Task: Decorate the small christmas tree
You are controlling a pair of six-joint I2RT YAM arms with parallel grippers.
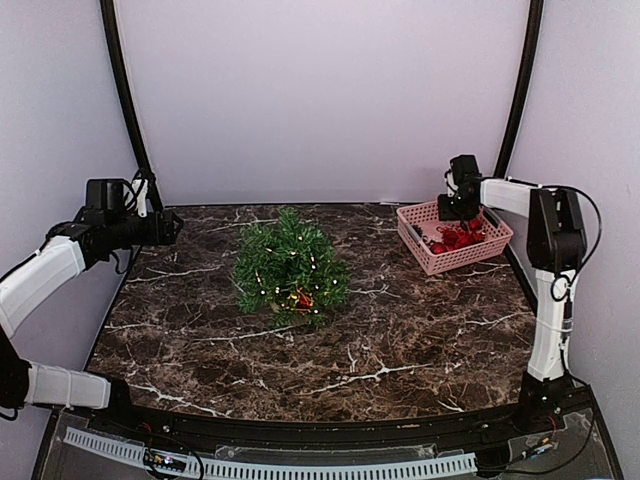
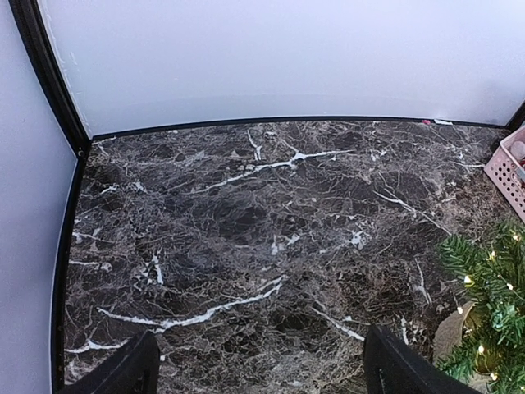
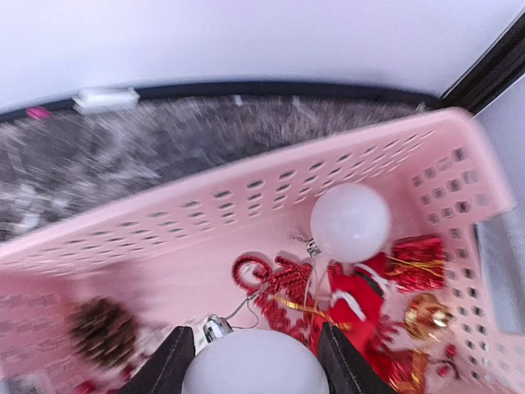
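Observation:
A white ball ornament point(image 3: 254, 365) sits between the fingers of my right gripper, which is shut on it. Its silver cap and thin hanging loop point up and away. In the top view this gripper is over the back part of the pink basket point(image 1: 432, 262). Another white ball point(image 3: 351, 223) rests in the basket's far corner, beside red ornaments point(image 3: 357, 308). The small green tree point(image 1: 290, 262), strung with lit lights, stands left of centre on the table. Far to the left, my left gripper hangs open and empty above bare table.
A gold ornament point(image 3: 426, 316) and a brown pinecone point(image 3: 102, 332) also lie in the basket. Its perforated walls rise around them. Marble table surface point(image 1: 400, 340) is clear between tree and basket, and to the left of the tree.

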